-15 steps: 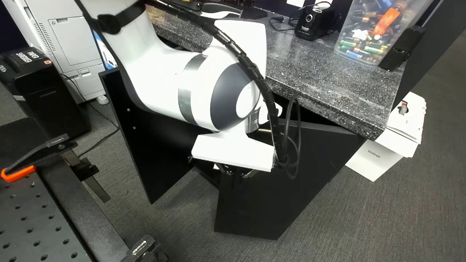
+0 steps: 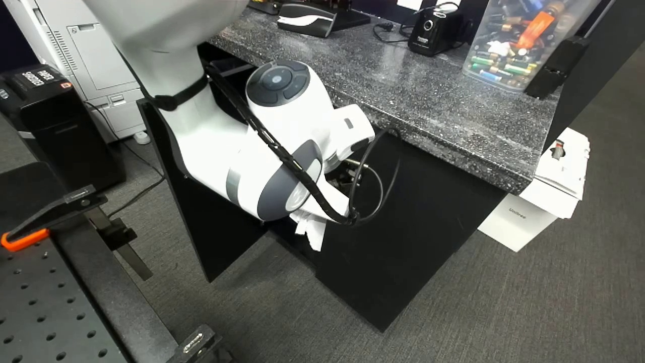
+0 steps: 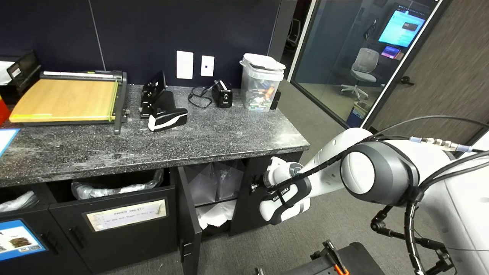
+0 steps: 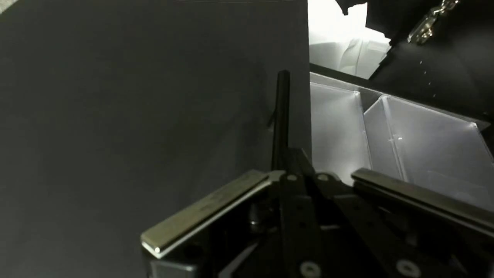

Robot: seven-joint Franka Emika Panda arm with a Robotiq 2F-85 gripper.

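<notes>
The right-hand black cabinet door [image 2: 417,242] hangs under the counter, roughly in line with the cabinet front. Its dark face [image 4: 139,116] fills the left of the wrist view, with a bar handle [image 4: 281,106] near its free edge. My gripper is shut, nothing visible between its fingers. It is close to the handle's upper end. The left-hand door [image 3: 188,224] stands swung out. Between the doors the cabinet interior shows clear bins [image 3: 204,185] and white bags or paper [image 3: 217,214]. In exterior view 1 the arm hides the fingers.
The grey counter [image 3: 220,142] overhangs the arm closely. On it stand a battery tub [image 3: 261,84], a black sharpener [image 3: 223,95] and a paper cutter [image 3: 68,98]. A perforated table [image 2: 60,302] is at the near left. Carpet in front is free.
The right-hand door has swung inward to about the cabinet front. My arm and hand have moved toward the cabinet and turned. The left-hand door looks unmoved.
</notes>
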